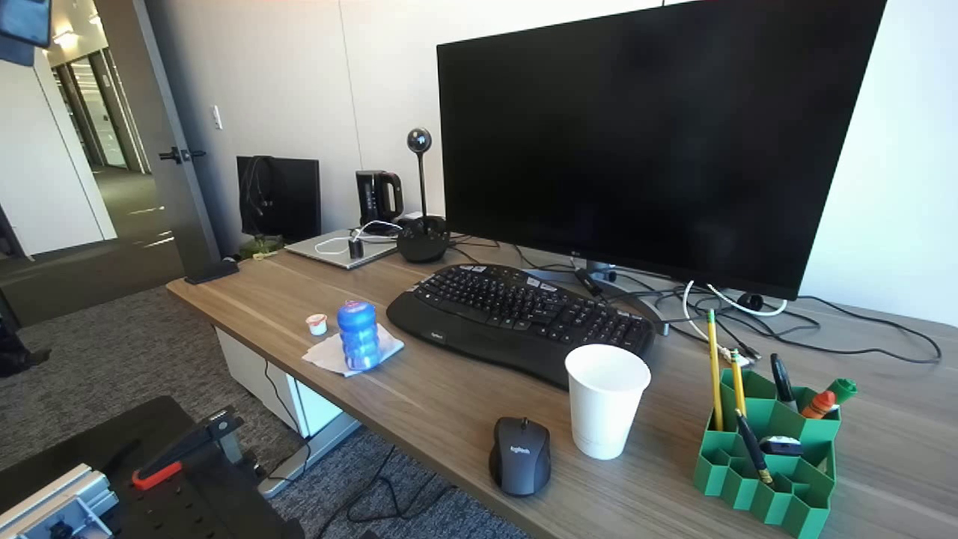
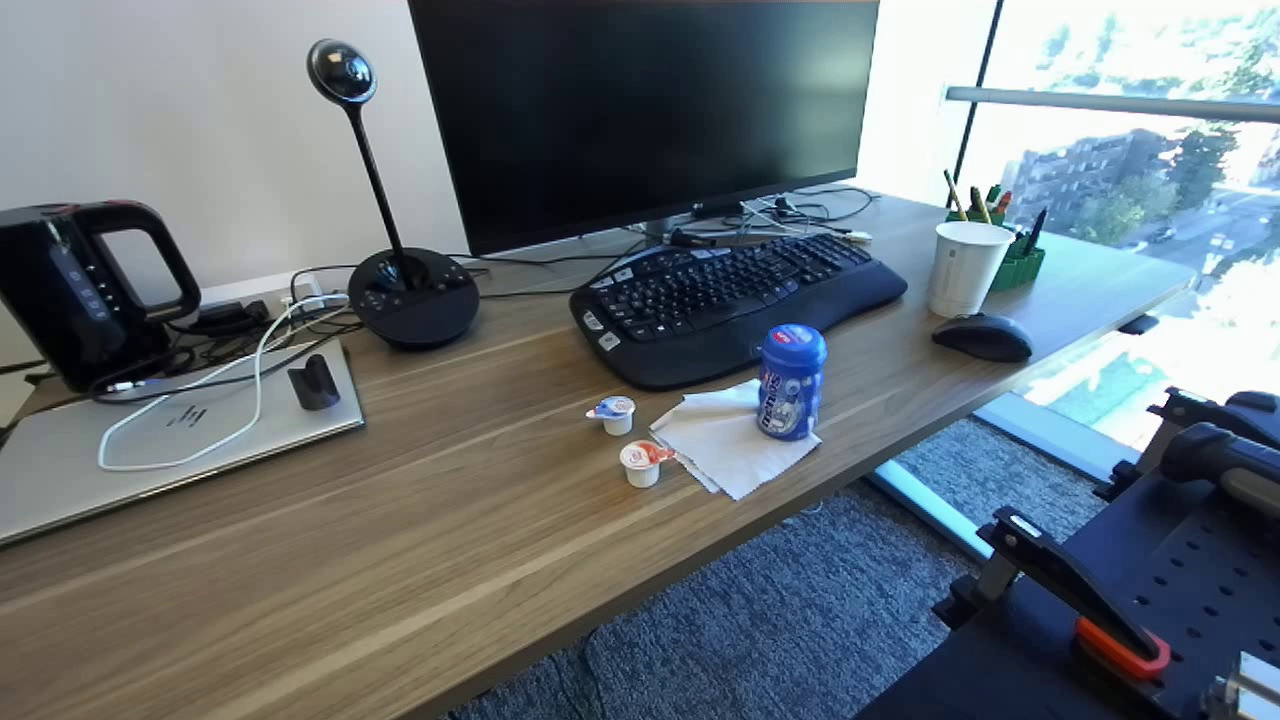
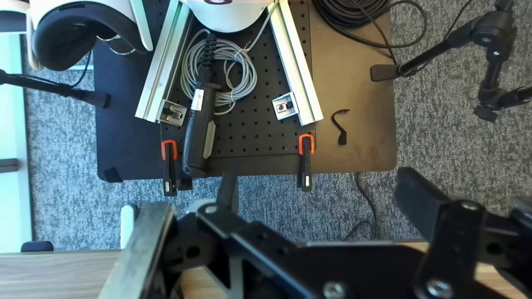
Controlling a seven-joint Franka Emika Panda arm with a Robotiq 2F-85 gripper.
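Note:
In the wrist view my gripper stands open, its two dark fingers wide apart with only carpet and floor cable visible between them. No desk object is near its fingertips. A blue gum bottle point(image 2: 791, 382) stands upright on a white napkin point(image 2: 708, 438). Two small creamer cups lie beside the napkin: one with a blue lid point(image 2: 617, 415), one with a red lid point(image 2: 642, 464). A white paper cup point(image 1: 606, 400) is upright between the mouse point(image 1: 521, 457) and the green pen holder point(image 1: 772, 449), which has pencils, pens and markers in it.
A black keyboard point(image 1: 530, 314) lies before the large monitor point(image 1: 647, 135). Loose cables trail behind it. The laptop point(image 2: 180, 438), kettle point(image 2: 90, 288) and stalked camera point(image 2: 414, 294) occupy the far left. Bare desk point(image 2: 396, 540) shows at the front left in exterior view 2.

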